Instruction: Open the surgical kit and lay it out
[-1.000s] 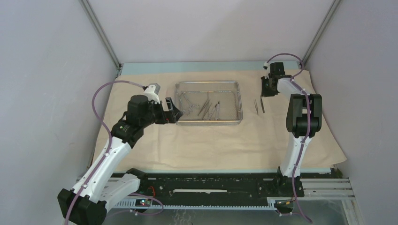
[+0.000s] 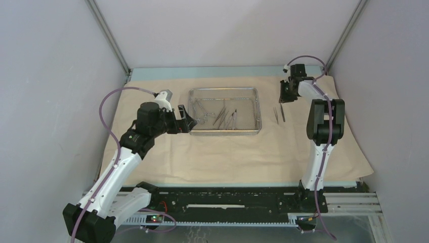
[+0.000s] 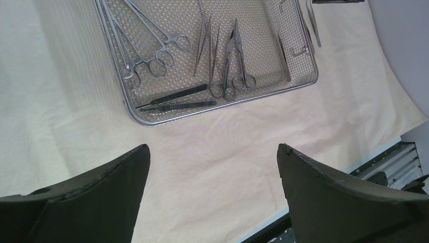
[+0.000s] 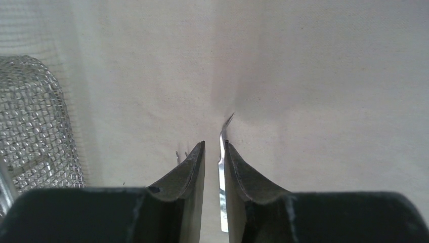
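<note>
The wire mesh tray [image 2: 225, 133] rests mid-table on the beige cloth. Inside lie several instruments: ring-handled clamps [image 3: 147, 61], scissors [image 3: 227, 76] and dark flat-handled tools [image 3: 179, 94]. Outside it, to the right, a slim silver instrument [image 4: 222, 182] with a bent tip lies on the cloth, beside tweezers [image 2: 276, 115]. My right gripper is above the slim instrument's tip end, fingers partly apart; the instrument shows through the gap, apparently not gripped. Wide open and empty, my left gripper hovers near the tray's left side.
Beige cloth [image 2: 222, 162] is bare in front of the tray, but instruments lie on the cloth [image 4: 324, 101] by the right gripper's tips. The tray's mesh corner [image 4: 40, 121] stands left of the right gripper. Walls flank both sides.
The right gripper has shifted slightly toward the far edge and left, exposing a bit more of the slim instrument. My left arm and the tray's contents look unchanged.
</note>
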